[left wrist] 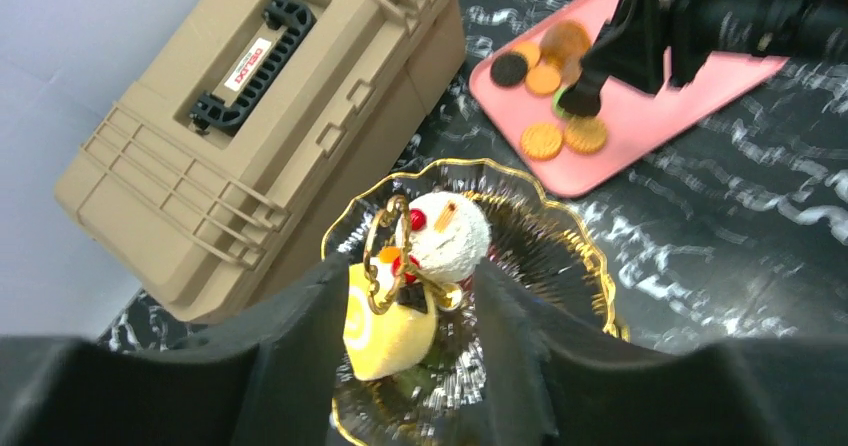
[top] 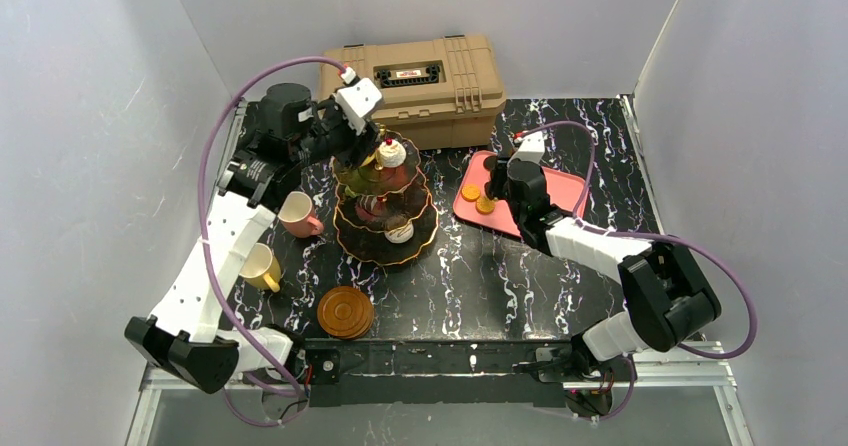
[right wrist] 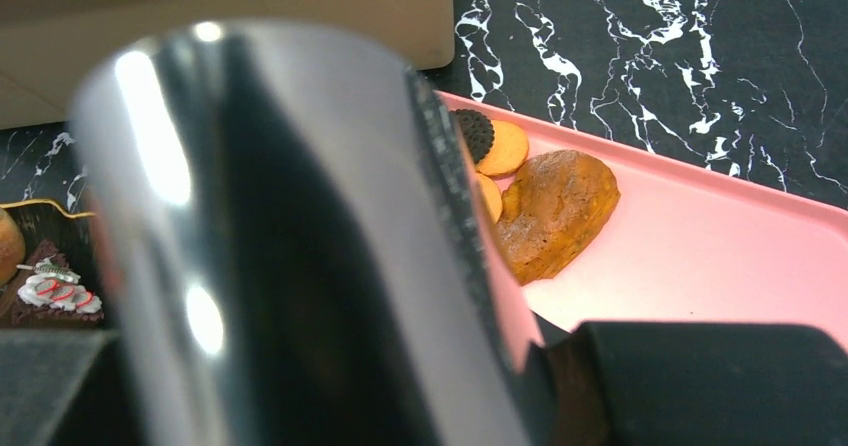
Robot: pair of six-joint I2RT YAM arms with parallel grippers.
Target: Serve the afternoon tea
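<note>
My left gripper stands open above the three-tiered dark stand [top: 348,238] with gold rims. The stand's gold ring handle [left wrist: 402,216] appears between its fingers, but contact cannot be judged. A white cream cake [left wrist: 462,241] and a yellow cake [left wrist: 390,344] sit on the top tier; a white-topped treat [top: 399,233] lies lower down. Over the left part of the pink tray [top: 562,188], my right gripper [top: 496,182] is shut on a dark glossy piece [right wrist: 290,226], which fills much of the right wrist view. A brown glazed treat [right wrist: 565,206] lies on the tray beyond.
Several round biscuits [left wrist: 541,141] lie at the tray's left end. Behind the stand is a tan toolbox [top: 440,126]. A pink mug [top: 298,214], a yellow mug [top: 260,266] and brown coasters [top: 345,312] stand left and front. Centre-front table is clear.
</note>
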